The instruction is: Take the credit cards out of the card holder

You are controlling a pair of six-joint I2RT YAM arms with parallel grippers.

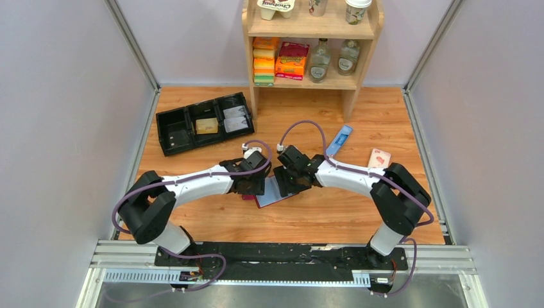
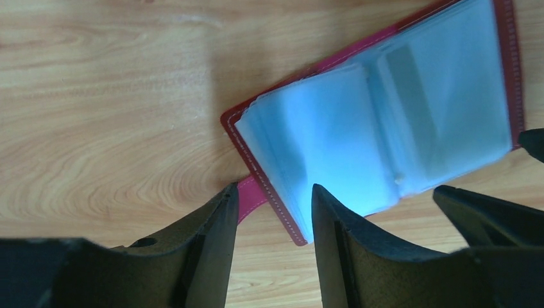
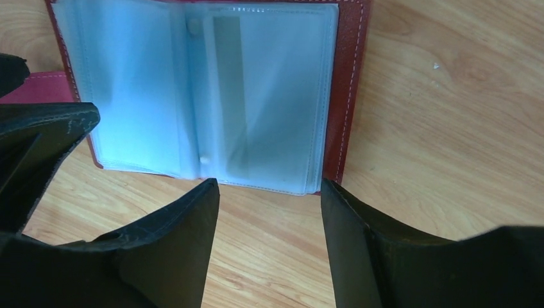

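Note:
The open card holder [image 1: 269, 199] lies on the table under both grippers, with maroon edging, a pink strap and pale blue translucent sleeves [image 2: 321, 141]; whether cards are inside I cannot tell. My left gripper stands open over the strap end, fingertips at its left edge, nothing held. My right gripper is open over the holder's other half, fingertips near the sleeves' edge [image 3: 269, 173], nothing held. From above, the grippers hide much of the holder and are very close to each other.
A black three-compartment tray [image 1: 174, 132] with a yellowish piece and white cards stands back left. A wooden shelf [image 1: 311, 25] with goods stands at the back. A blue item [image 1: 340, 138] and a pink-white box [image 1: 379, 160] lie to the right. The front left table is clear.

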